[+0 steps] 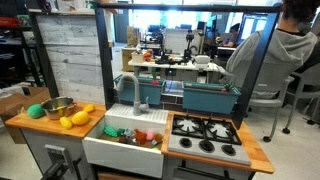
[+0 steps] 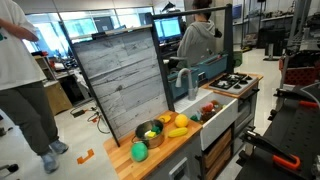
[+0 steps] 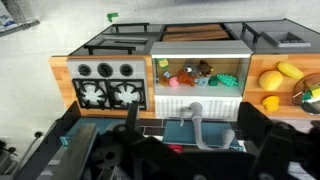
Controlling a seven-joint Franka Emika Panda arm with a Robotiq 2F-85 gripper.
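In the wrist view my gripper is open over the toy kitchen, its dark fingers far apart with nothing held between them. Below it, the white sink holds several small toys, among them a green toy and a pink one. A grey faucet rises behind the sink. On the wooden counter beside it lie a yellow fruit, a longer yellow piece and a smaller orange-yellow piece. A metal pot stands there too, near a green round object.
A black-grated stove sits across the sink from the pot, with bare wood at its edge. Blue bins hang behind the counter. Dark frame posts and a whitewashed panel rise around it. Two people are behind the kitchen.
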